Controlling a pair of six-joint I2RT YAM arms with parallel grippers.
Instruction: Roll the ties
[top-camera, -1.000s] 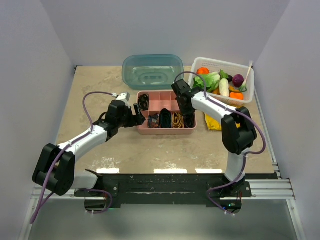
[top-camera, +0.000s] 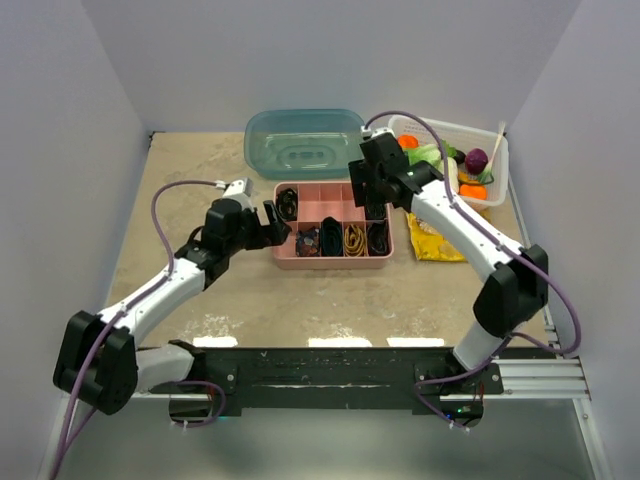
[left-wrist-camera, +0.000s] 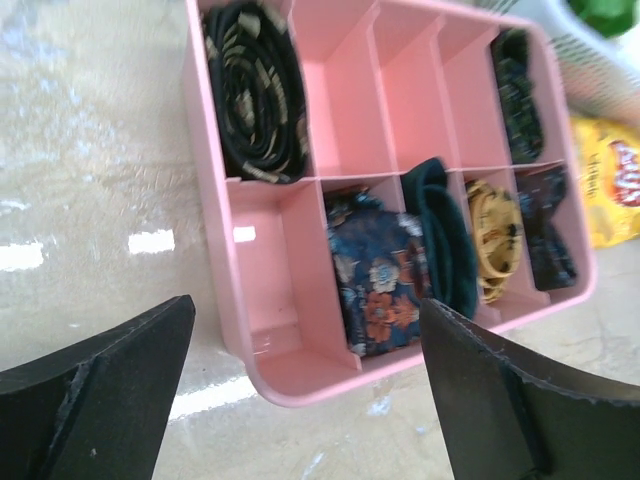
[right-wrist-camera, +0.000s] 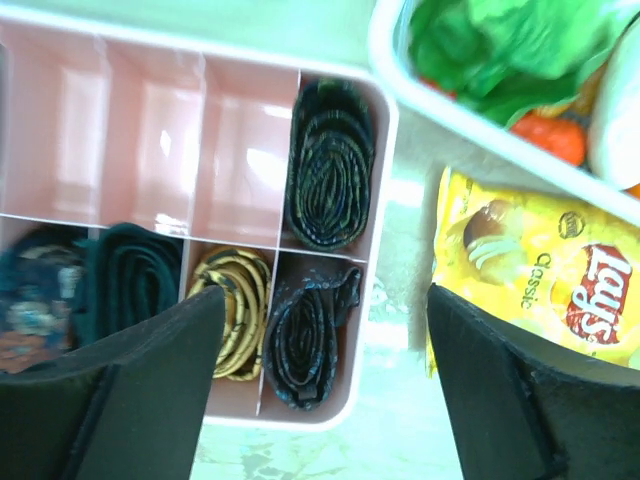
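Note:
A pink divided box (top-camera: 330, 263) holds several rolled ties in separate compartments. The right wrist view shows a dark green roll (right-wrist-camera: 332, 170) in the back right compartment and a dark roll (right-wrist-camera: 303, 340) in front of it. A yellow roll (right-wrist-camera: 235, 305), a teal roll (right-wrist-camera: 128, 280) and a floral tie (left-wrist-camera: 378, 270) share the front row. At the back left lies a black striped roll (left-wrist-camera: 255, 95). My left gripper (top-camera: 278, 222) stands open by the box's left wall, empty. My right gripper (top-camera: 366, 185), fingers apart and empty, is above the box's right part.
A teal bin (top-camera: 305, 150) stands behind the box. At the back right is a white basket (top-camera: 450, 135) of vegetables, with a yellow chip bag (right-wrist-camera: 540, 265) in front of it. The front of the table is clear.
My right gripper has moved up and back from the box's front right compartment, its arm swinging outward to the right. The left arm has shifted slightly.

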